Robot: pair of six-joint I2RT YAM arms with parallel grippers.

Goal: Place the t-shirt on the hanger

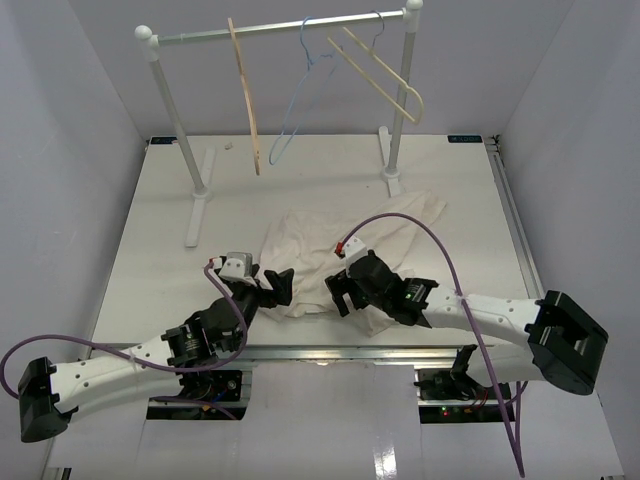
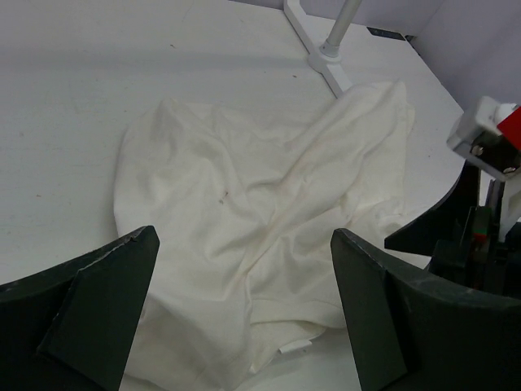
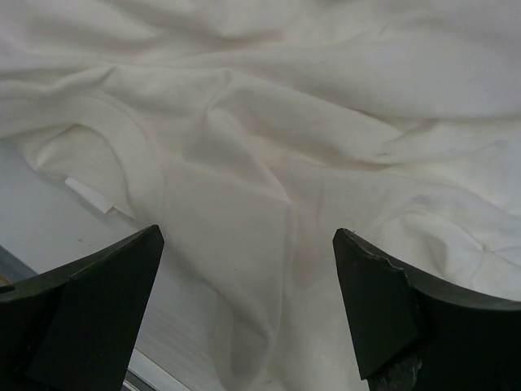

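Observation:
A cream T-shirt (image 1: 305, 240) (image 2: 195, 195) (image 3: 244, 228) lies crumpled and spread on the white table. My left gripper (image 1: 268, 285) stands open over its near left part, nothing between the fingers. My right gripper (image 1: 340, 292) is open, low over the shirt's near middle-right, with fabric beneath its fingers; whether they touch it I cannot tell. Above hang a wooden hanger (image 1: 243, 85), a blue hanger (image 1: 287, 120) and a pale hanger (image 1: 395, 95) on a rail.
The white rack (image 1: 270, 28) stands at the back, its feet on the table. Bare table (image 1: 170, 270) lies left of the shirt. A metal rail (image 1: 320, 350) runs along the front edge.

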